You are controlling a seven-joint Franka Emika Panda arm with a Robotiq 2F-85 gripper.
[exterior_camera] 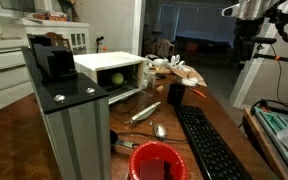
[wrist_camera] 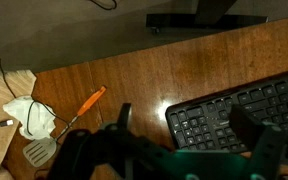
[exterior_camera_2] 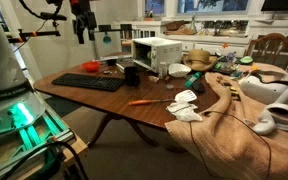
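Observation:
My gripper stands open in the wrist view, its dark fingers wide apart with no object seen held between them. Exterior view 2 has the gripper (exterior_camera_2: 81, 35) raised well above the table. Beneath it in the wrist view, a black keyboard (wrist_camera: 219, 118) lies on the brown wooden table (wrist_camera: 139, 75). To the left is a spatula with an orange handle (wrist_camera: 90, 100), its head close to a crumpled white cloth (wrist_camera: 29, 117). A black mug (exterior_camera_2: 132, 77) stands on the table beyond the keyboard.
A white microwave (exterior_camera: 111, 74) stands at the back of the table. In exterior view 1, a red bowl (exterior_camera: 137, 162) and a spoon (exterior_camera: 161, 131) lie left of the keyboard. Bottles and other clutter crowd the far end. Bare wood shows between keyboard and spatula.

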